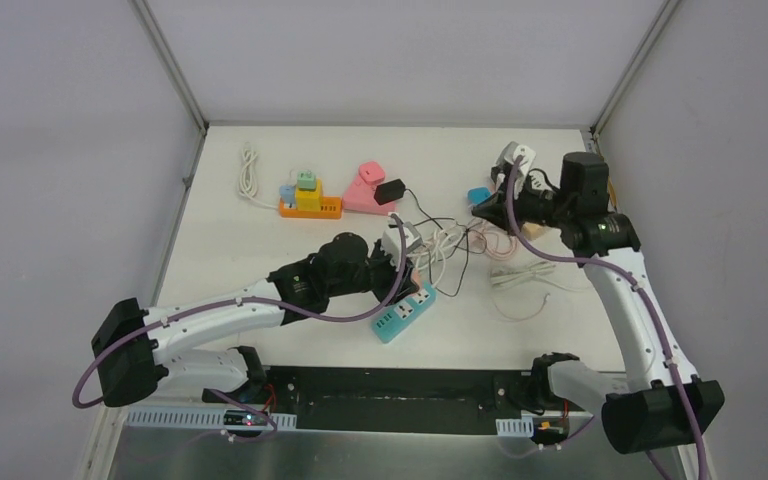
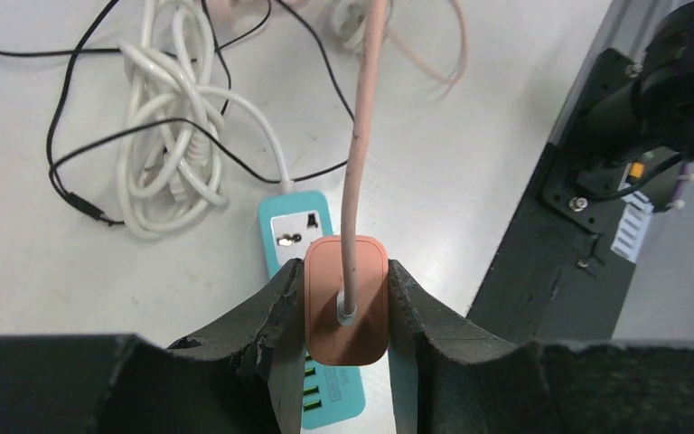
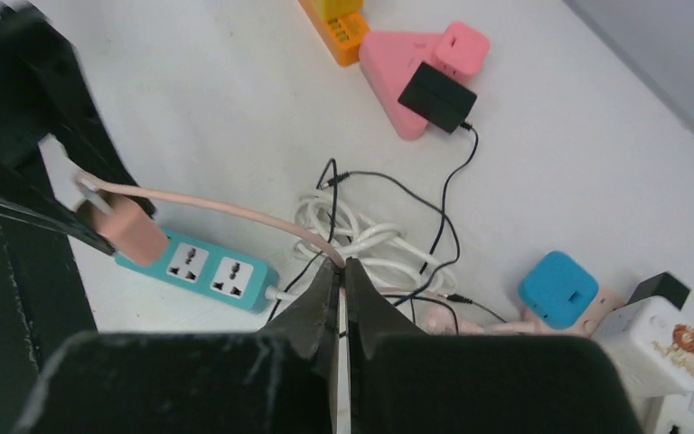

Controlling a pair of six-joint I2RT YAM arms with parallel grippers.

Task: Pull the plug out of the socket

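Note:
In the left wrist view a pink plug [image 2: 346, 330] sits between the fingers of my left gripper, which is shut on it. Behind it lies the teal power strip [image 2: 280, 226]; the plug covers part of its sockets, and whether it still touches the strip I cannot tell. A pink cord [image 3: 226, 208] runs fairly straight from the plug to the tips of my right gripper. That gripper is shut, with the thin cord at its fingertips. From above, the right gripper [image 1: 482, 208] is at the back right, well apart from the strip.
A coiled white cord [image 3: 379, 244] and a thin black cable [image 3: 443, 208] lie tangled beside the strip. Farther back are a pink strip [image 1: 368, 195], a black adapter [image 1: 389, 191] and an orange strip [image 1: 328, 209]. The left front of the table is free.

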